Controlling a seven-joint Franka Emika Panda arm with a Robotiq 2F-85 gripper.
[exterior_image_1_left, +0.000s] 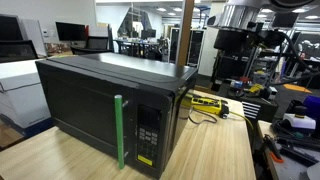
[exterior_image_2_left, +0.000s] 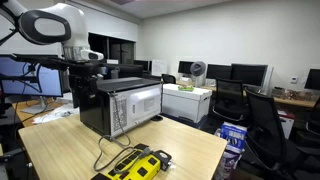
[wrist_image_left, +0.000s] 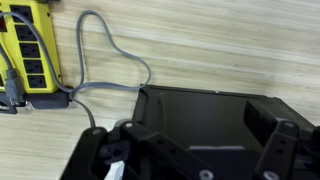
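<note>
A black microwave (exterior_image_1_left: 90, 100) rests on the wooden table, with a green vertical handle (exterior_image_1_left: 119, 132) on its front and a keypad beside it. In exterior view 2 its side (exterior_image_2_left: 137, 104) shows a light panel. My gripper (exterior_image_1_left: 237, 75) is in the air at the upper right of exterior view 1, clear of the handle. From the wrist camera, the open fingers (wrist_image_left: 265, 122) are seen over one corner of the dark microwave top (wrist_image_left: 205, 115). Nothing shows between them. The handle is out of sight in the wrist view.
A yellow power strip (exterior_image_2_left: 138, 166) with a grey cable (wrist_image_left: 112, 40) lies on the table beside the microwave. Bare tabletop (exterior_image_1_left: 215, 150) is free in front and to the right. Desks, chairs and monitors stand in the background.
</note>
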